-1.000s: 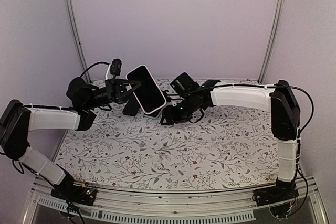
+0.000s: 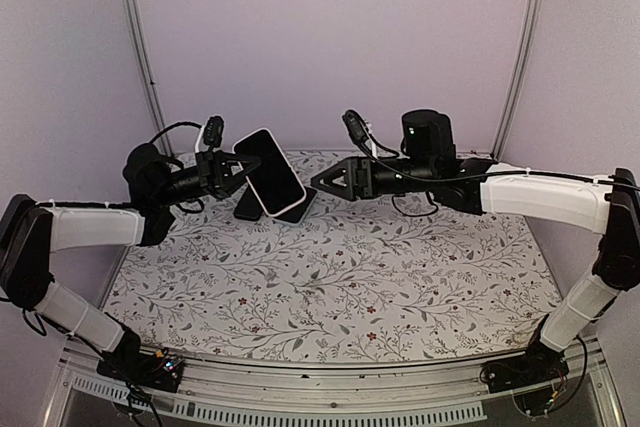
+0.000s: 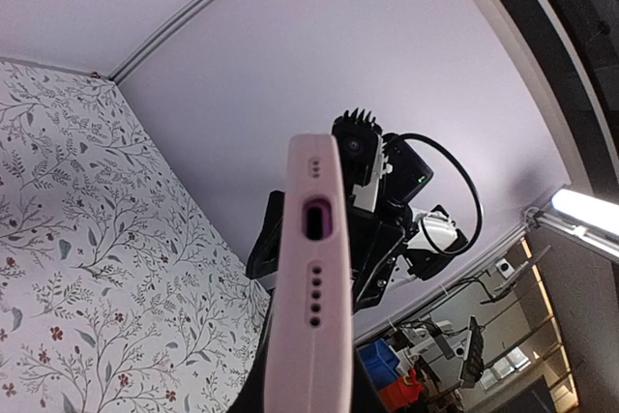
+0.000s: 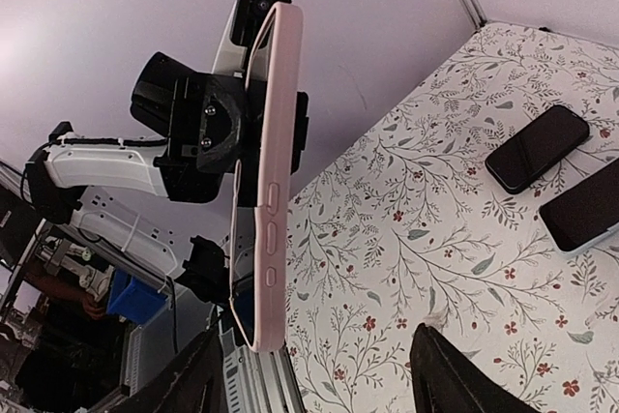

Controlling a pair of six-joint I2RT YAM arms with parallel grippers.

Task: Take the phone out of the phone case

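My left gripper [image 2: 232, 169] is shut on a phone in a pink case [image 2: 275, 177], held up tilted, its black screen facing the front in the top view. In the left wrist view the case [image 3: 311, 336] shows its narrow edge with port opening and small holes; in the right wrist view, its side with buttons [image 4: 273, 142]. My right gripper [image 2: 348, 177] stands open to the right of the phone, apart from it, with nothing between its fingers.
On the floral table [image 2: 340, 297], behind the held phone, lie a black phone [image 4: 537, 142] and a second phone [image 4: 585, 205] with a pale edge. The middle and front of the table are clear.
My right gripper has moved up and to the right, away from the table. My left gripper with the cased phone shifted slightly left and is now nearly still.
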